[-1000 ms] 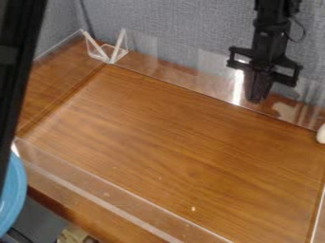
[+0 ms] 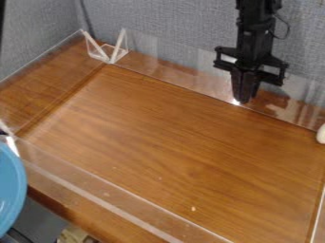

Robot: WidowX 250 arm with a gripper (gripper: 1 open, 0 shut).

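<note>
My black gripper (image 2: 244,93) hangs at the back right of the camera view, pointing down over the far edge of the wooden table (image 2: 165,152), close to the clear barrier along that edge. Its fingers look shut together, with nothing visible between them. The bare tabletop stretches out in front of it.
A blue round object (image 2: 8,190) is cut off at the left edge. A white object (image 2: 320,134) is partly visible at the right edge. White brackets (image 2: 106,53) stand at the back left corner. Clear low walls border the table, whose middle is free.
My gripper has moved a little to the left and slightly up along the back edge. The dark shape at the left edge of the view has largely moved out, showing more of the blue object.
</note>
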